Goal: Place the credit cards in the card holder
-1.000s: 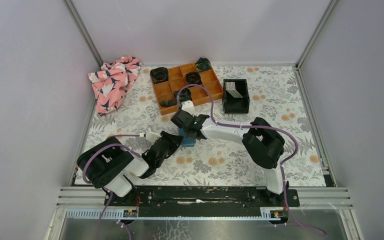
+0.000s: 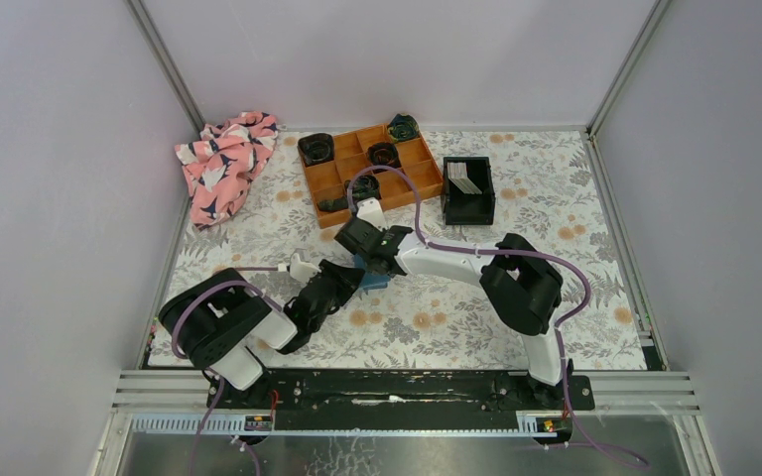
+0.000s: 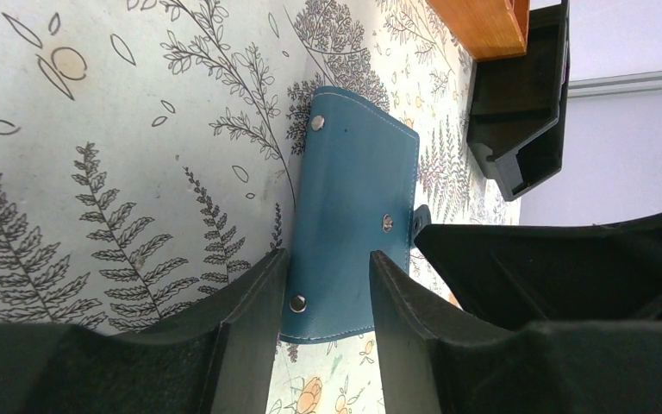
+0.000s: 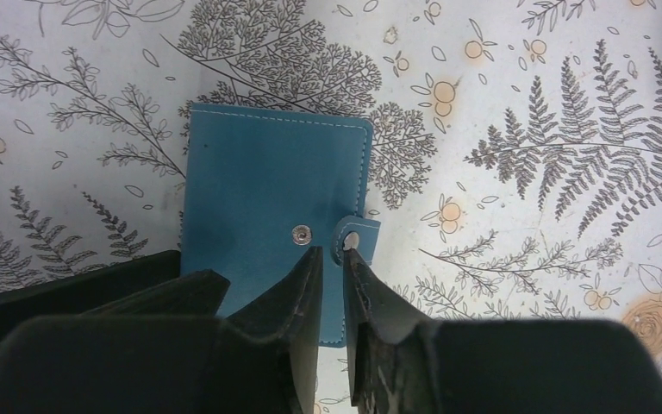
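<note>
The blue card holder (image 3: 353, 172) (image 4: 250, 190) lies flat on the patterned cloth, with its small snap tab (image 4: 362, 237) at one side. My left gripper is part open, its fingers either side of the holder's near end. My right gripper is over the holder at the tab, slightly open; whether the tab is between its fingertips is unclear. In the top view both grippers meet over the holder. White cards (image 2: 461, 178) stand in a black box (image 2: 468, 206) at the back right.
A wooden compartment tray (image 2: 322, 178) with dark items stands behind the grippers. A pink patterned cloth (image 2: 220, 169) is bunched at the back left. The table's right part and front middle (image 2: 437, 332) are otherwise clear.
The left arm's rear part has shifted slightly to the right. The right arm's cable has moved a little; its gripper stays at about the same place.
</note>
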